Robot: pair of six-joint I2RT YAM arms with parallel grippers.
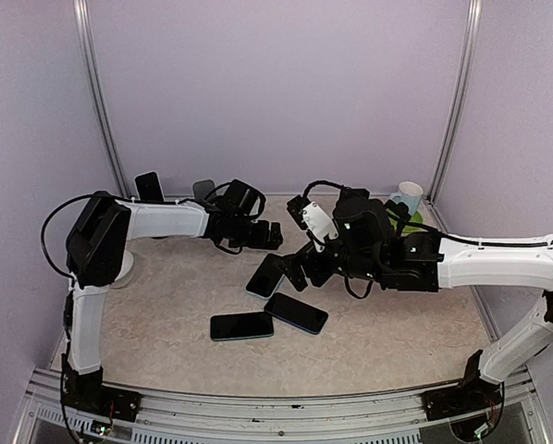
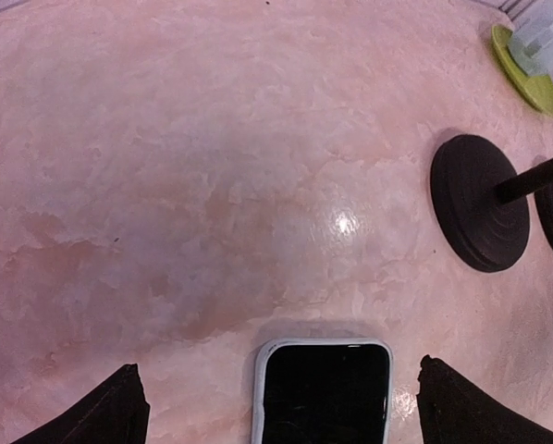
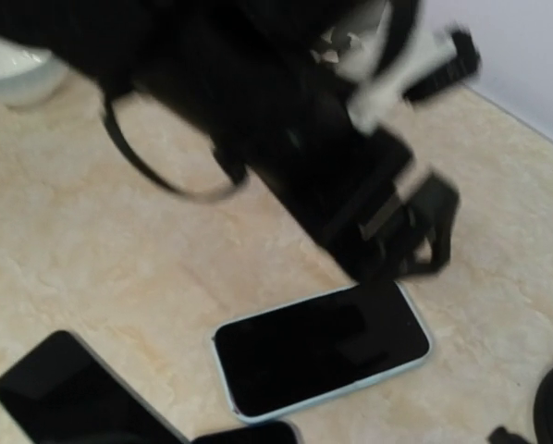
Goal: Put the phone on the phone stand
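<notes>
Three phones lie flat: one at the front, one right of it, one behind. My left gripper is open above the rear phone; in the left wrist view a phone lies between its open fingers. My right gripper is open, empty, above the table right of that phone. The left wrist view shows phone stand bases at right, largely hidden by my right arm in the top view. A pale-cased phone shows in the right wrist view.
A mug on a green plate stands back right. An upright phone on a stand and an empty stand are back left, a white bowl at left. The front of the table is clear apart from the phones.
</notes>
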